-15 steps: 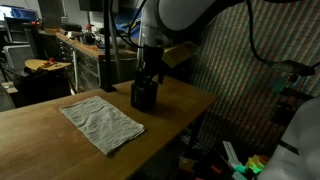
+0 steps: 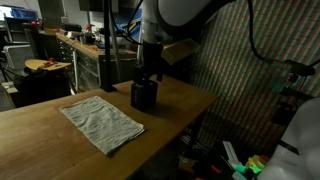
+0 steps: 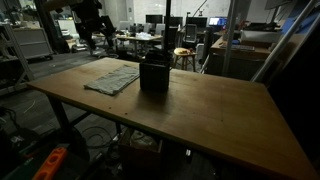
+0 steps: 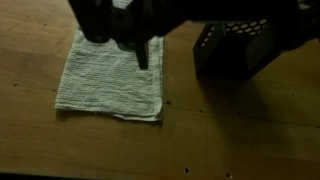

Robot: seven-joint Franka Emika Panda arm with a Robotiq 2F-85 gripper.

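A pale, wrinkled cloth (image 2: 103, 123) lies spread flat on the wooden table; the wrist view shows part of the same cloth (image 4: 112, 80). Behind it stands a black box (image 2: 144, 95) with an open top, its perforated wall (image 4: 232, 45) visible at the right of the wrist view. My gripper (image 2: 150, 73) hangs above the table, apart from the cloth and the box. Its fingers are open, with nothing seen between them. Dark, blurred gripper parts cover the top of the wrist view, and the box's inside is mostly hidden.
The wooden table (image 3: 215, 110) is bare to the right of the box in exterior view 2. Its near edge runs close to the cloth. Stools, desks and monitors fill the room behind, away from the tabletop.
My arm and gripper have risen slightly over the last second. The cloth and the black box have stayed where they were.
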